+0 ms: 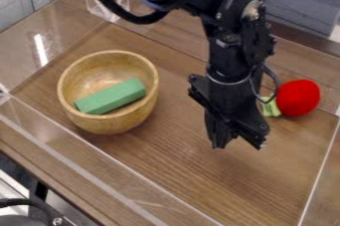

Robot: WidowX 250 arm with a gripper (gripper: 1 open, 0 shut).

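Note:
My gripper, black, hangs low over the wooden table at the middle right, shut, with nothing visible between its fingers. A wooden bowl at the left holds a green block. A red toy vegetable lies to the right of my gripper. A small green stem, partly hidden by my gripper, sticks out at the left of the red toy vegetable.
The front of the table is clear, as is the area at the upper left. A pale grey surface runs along the back edge at top right.

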